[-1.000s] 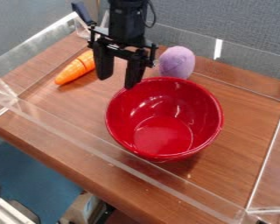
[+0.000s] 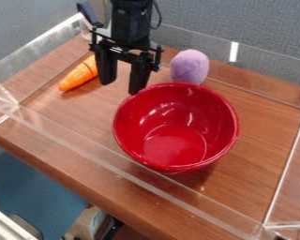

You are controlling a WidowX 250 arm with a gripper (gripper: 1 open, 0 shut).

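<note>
My black gripper (image 2: 123, 74) hangs over the back of the wooden table, fingers apart, nothing visible between them. A red bowl (image 2: 175, 127) stands in front of it, a little right. An orange carrot (image 2: 78, 74) lies to its left, partly behind it. A purple oval object (image 2: 189, 67) sits just right of it, behind the bowl.
Clear plastic walls edge the wooden table (image 2: 109, 169), with a grey partition behind. Bare wood shows at the left, front and right of the bowl. Below the front edge at lower left is a blue floor.
My gripper has shifted very slightly left and down. The bowl, carrot and purple object have not moved.
</note>
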